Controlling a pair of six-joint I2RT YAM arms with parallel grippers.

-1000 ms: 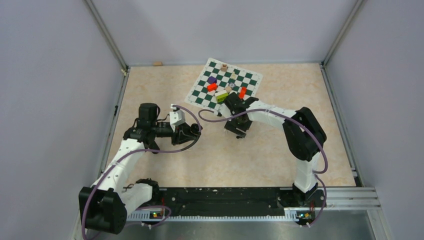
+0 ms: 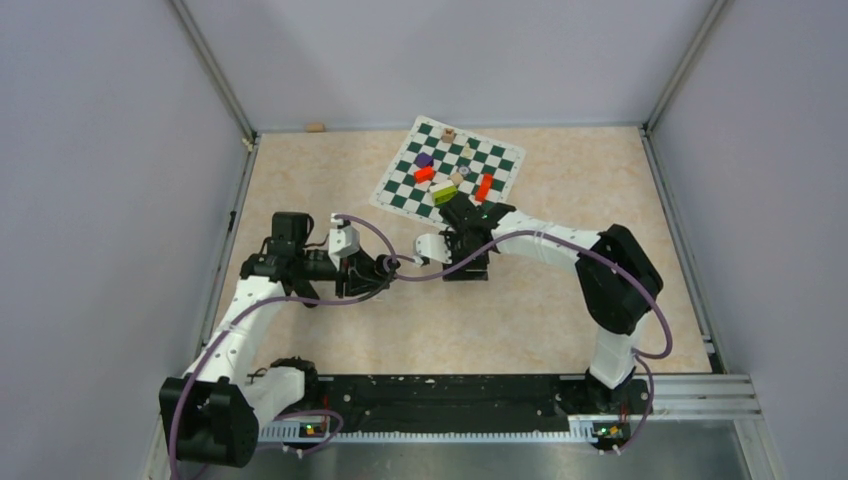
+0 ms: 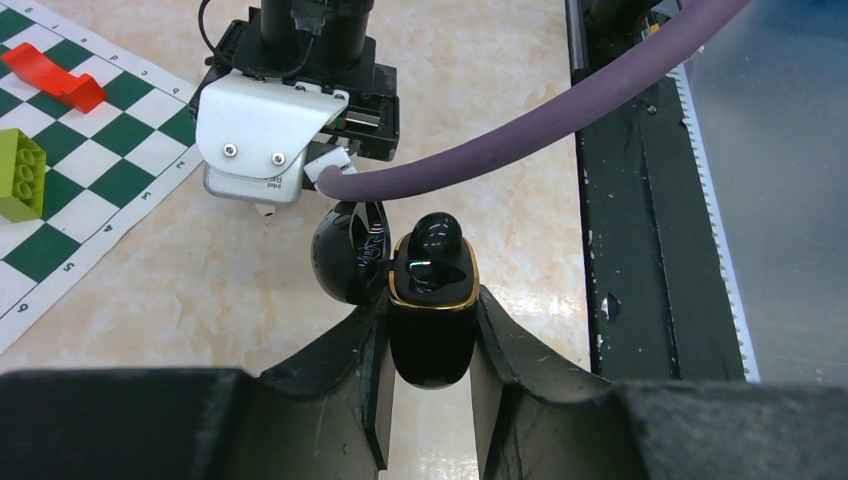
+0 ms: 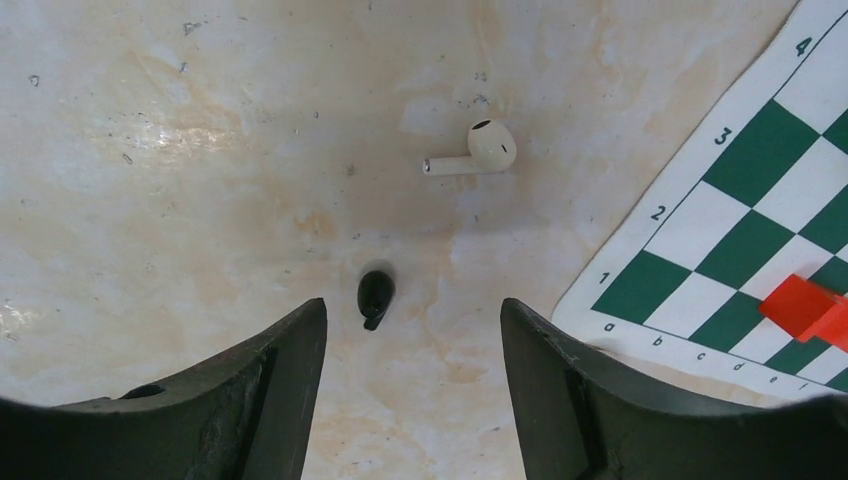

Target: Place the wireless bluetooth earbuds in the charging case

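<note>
A glossy black charging case (image 3: 432, 340) with gold trim, lid (image 3: 345, 250) raised, is held in my shut left gripper; a black rounded piece stands in its top. In the top view that gripper (image 2: 365, 282) is at centre left. My right gripper is part open, pointed down above the table, nothing between its fingers. Below it in the right wrist view a small black earbud (image 4: 375, 293) lies on the table, and a white earbud (image 4: 475, 155) lies farther up. The top view hides both under or beside the right arm.
A checkered board (image 2: 410, 190) with coloured blocks, a red one (image 4: 800, 308) and a green one (image 3: 20, 175) among them, lies behind the grippers. The table's front part (image 2: 470, 330) is clear. Purple hoses arch over both wrists.
The right arm has shifted in the top view, its gripper now further toward the front left than about a second ago. The left arm has moved only slightly.
</note>
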